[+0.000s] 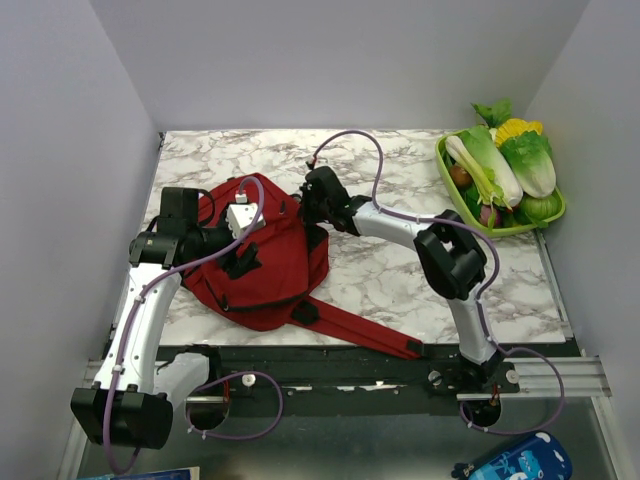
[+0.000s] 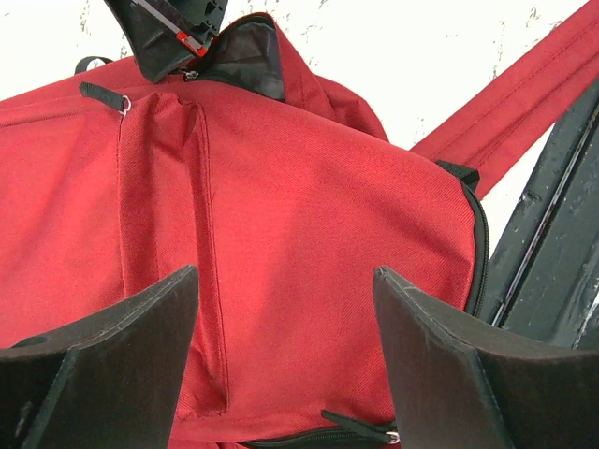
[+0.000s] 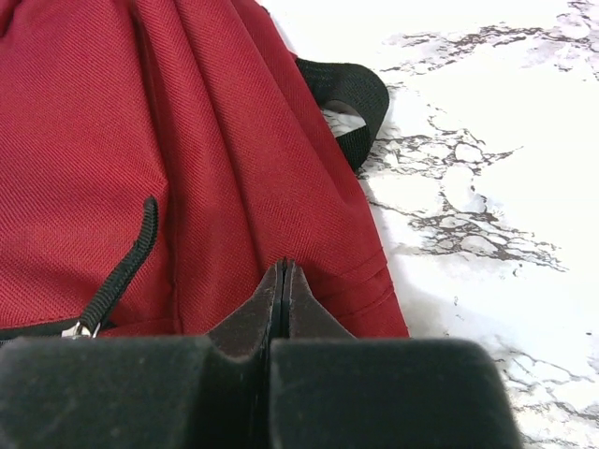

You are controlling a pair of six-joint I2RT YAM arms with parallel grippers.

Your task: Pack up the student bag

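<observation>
A red bag (image 1: 275, 260) lies flat on the left of the marble table, its wide strap (image 1: 360, 328) stretched toward the front edge. Over the middle of the bag my left gripper stands open, with only red fabric showing below the gap. A zipper pull (image 2: 360, 426) lies near the bottom of the left wrist view. My right gripper is shut at the bag's right side, its tips against or just above the fabric; nothing shows between them. Another zipper pull (image 3: 120, 271) lies to its left, and a black strap loop (image 3: 360, 98) sticks out beyond.
A green basket (image 1: 562, 212) of vegetables stands at the back right. The marble table (image 1: 400, 290) is bare between bag and basket. Below the front edge, a blue patterned item (image 1: 520, 460) is partly in view.
</observation>
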